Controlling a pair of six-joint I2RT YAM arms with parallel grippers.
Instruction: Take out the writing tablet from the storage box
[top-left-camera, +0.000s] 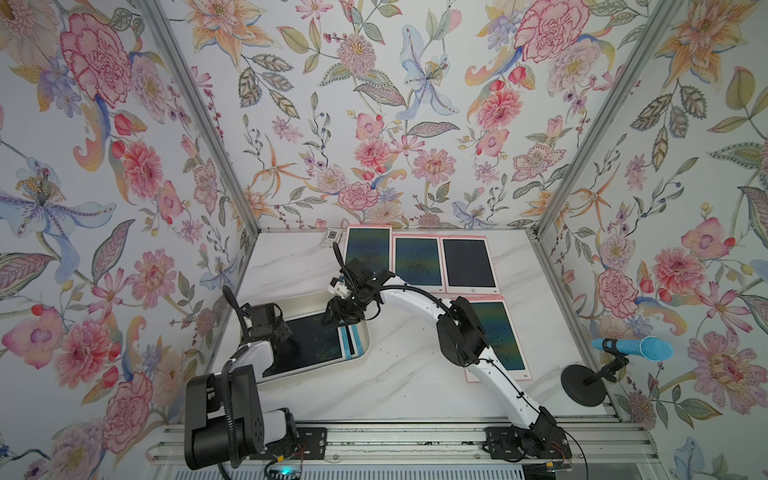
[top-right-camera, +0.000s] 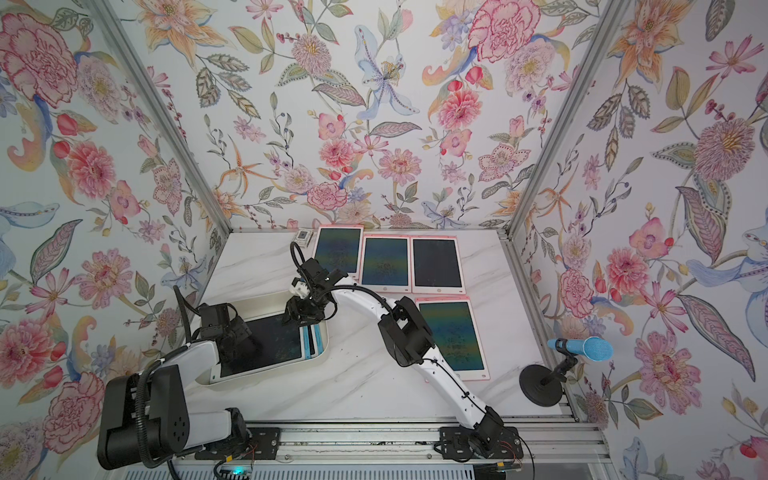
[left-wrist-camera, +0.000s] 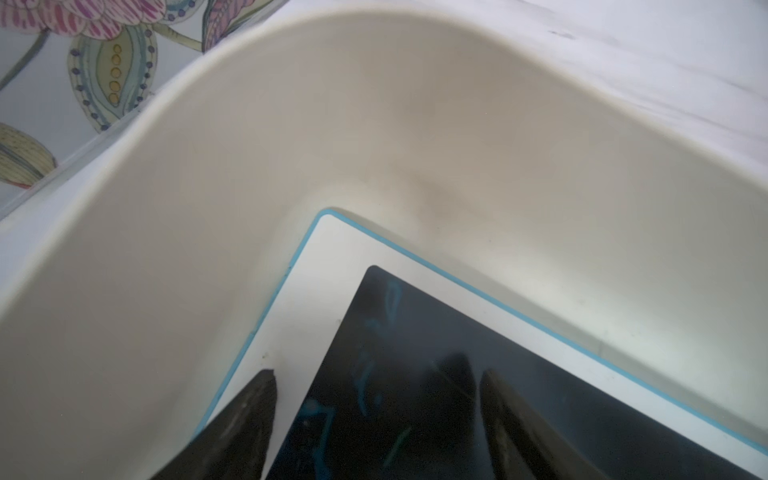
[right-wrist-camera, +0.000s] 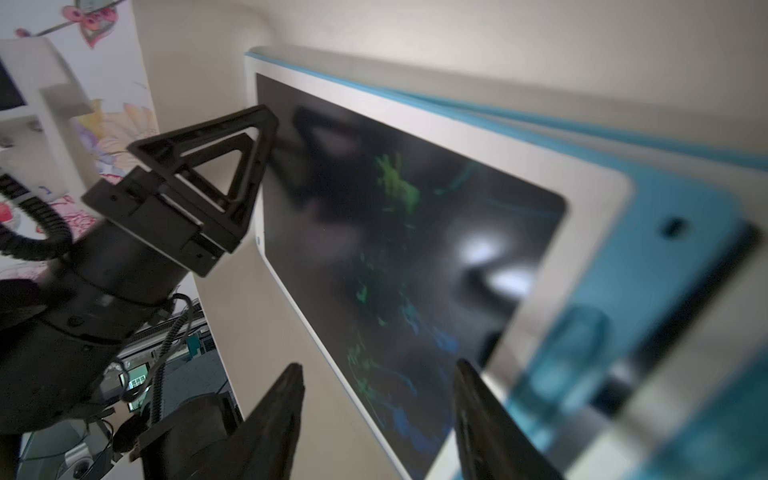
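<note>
The cream storage box stands at the left of the table with several blue-edged tablets inside. The uppermost writing tablet has a white frame and a dark screen with faint coloured marks; it lies flat. Over its left end hangs my left gripper, open, with nothing between its fingers. My right gripper is at its right end, fingers apart, one of them over the tablet's white end border. Whether either fingertip touches the tablet I cannot tell. Other blue tablet edges show beyond the right end.
Several pink-framed tablets lie at the back, and another lies right, beyond the right arm. A small white item sits at the back left. A blue microphone on a black stand stands far right. The front middle is clear.
</note>
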